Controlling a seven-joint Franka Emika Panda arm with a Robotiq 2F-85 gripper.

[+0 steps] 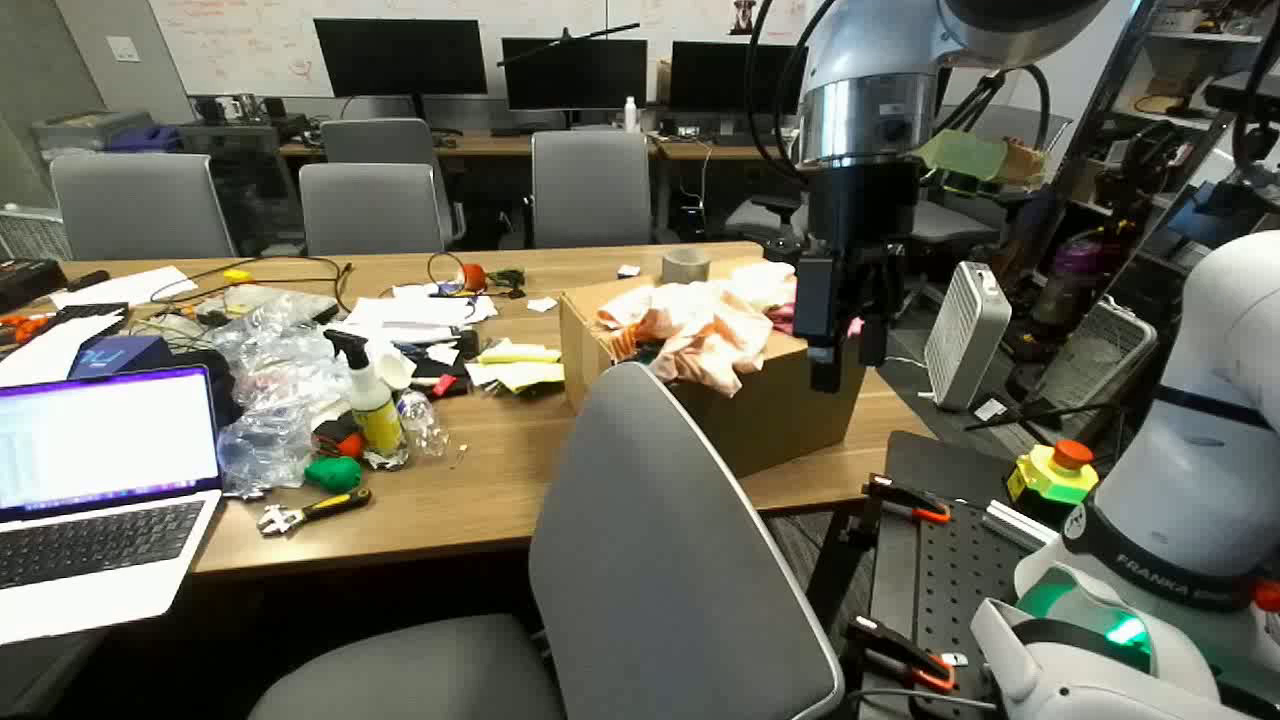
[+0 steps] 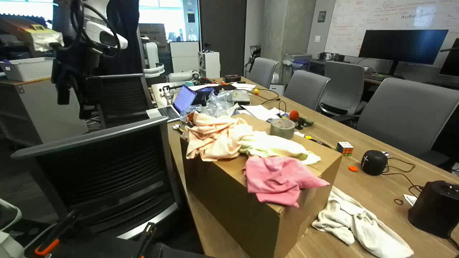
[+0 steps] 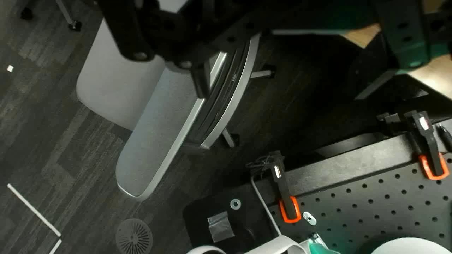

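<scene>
My gripper hangs with its fingers pointing down, in front of the table and off to one side of the cardboard box. A gap separates the two fingers, so it stands open, and nothing shows between them. In the wrist view the dark fingers lie wide apart at the top, over chair and floor. On top of the box are a peach cloth, a pale yellow-green cloth and a pink cloth drooping over its edge. A white cloth rests on the table beside the box.
A roll of tape sits on the box. Grey chairs stand close by, one chair back rising before the table. The left of the table is cluttered with a laptop, plastic wrap and a spray bottle.
</scene>
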